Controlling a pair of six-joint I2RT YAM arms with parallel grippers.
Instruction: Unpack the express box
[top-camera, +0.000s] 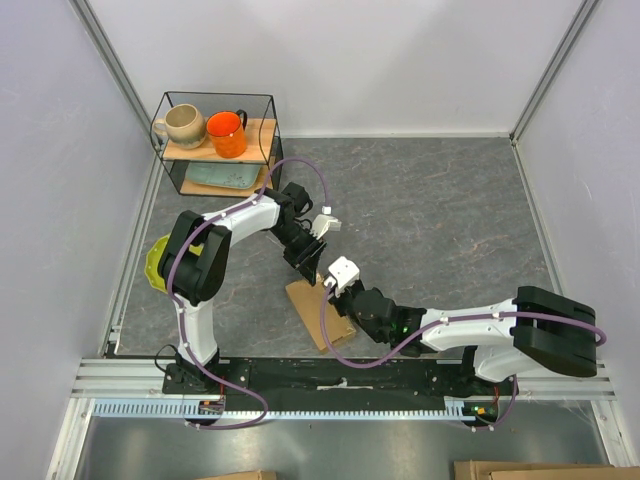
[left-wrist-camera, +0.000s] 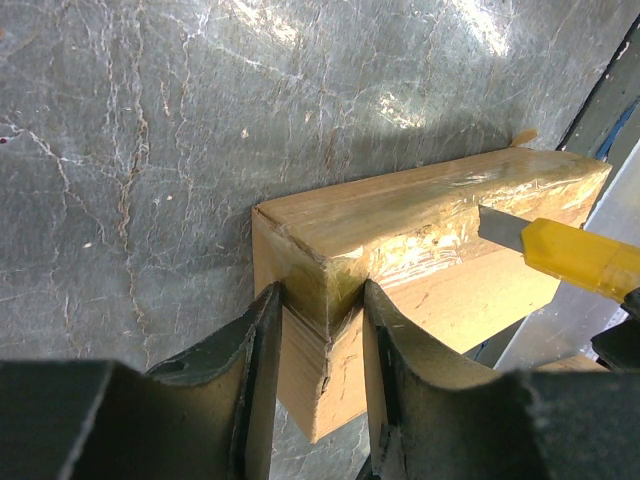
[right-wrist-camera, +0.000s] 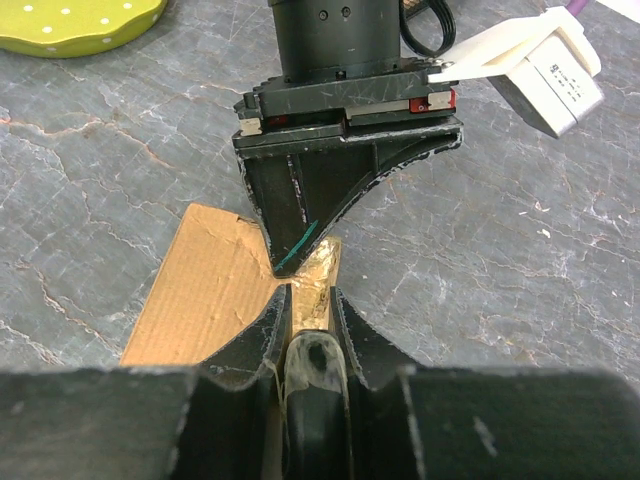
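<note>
The brown cardboard box (top-camera: 308, 308) stands on the grey table near the front edge, with clear tape along its narrow top side. In the left wrist view my left gripper is shut on a taped corner of this box. A yellow box cutter (left-wrist-camera: 580, 258) reaches in from the right, its metal blade tip at the taped side. My right gripper is shut on the cutter. From its own wrist view, a dark rounded end (right-wrist-camera: 315, 385) shows between the fingers, while the blade is hidden.
At the back left stands a rack (top-camera: 218, 158) with a beige mug (top-camera: 184, 128) and an orange mug (top-camera: 227, 136). A green dotted dish (right-wrist-camera: 75, 42) sits left of the left arm. The table's back and right are otherwise bare.
</note>
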